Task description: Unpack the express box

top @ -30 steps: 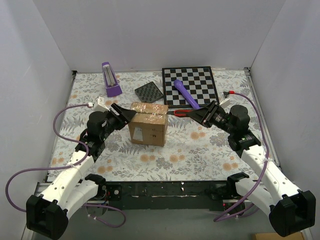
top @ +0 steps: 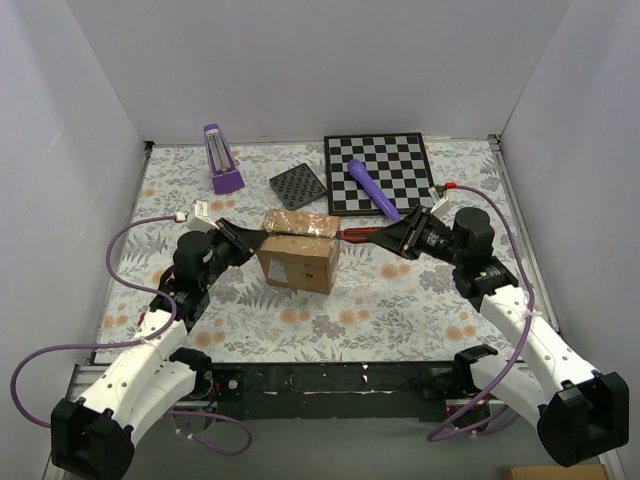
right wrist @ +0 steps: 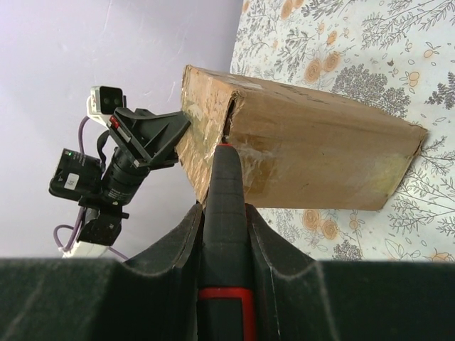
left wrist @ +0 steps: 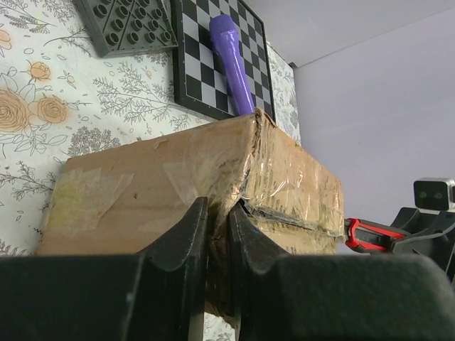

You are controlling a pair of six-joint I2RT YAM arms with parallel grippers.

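Observation:
The taped cardboard box [top: 297, 262] stands mid-table, slightly turned. Clear, shiny tape runs across its top, along a dark seam. At the seam's left end, my left gripper is shut on the box's edge. From the right, my right gripper [top: 378, 236] is shut on a red-and-black cutter [right wrist: 226, 188]. The cutter's front end meets the box at the seam's right end. How deep its tip sits cannot be seen, and the box's contents are hidden.
Behind the box lie a dark studded plate [top: 298, 187] and a checkered board [top: 385, 160] with a purple microphone-shaped object [top: 372, 186] on it. A purple stand [top: 223, 160] is at the back left. The patterned tabletop in front is clear.
My right gripper has brought the cutter a little left and toward the table's front. The box has turned slightly, its right end coming forward. My left gripper has shifted slightly forward with it.

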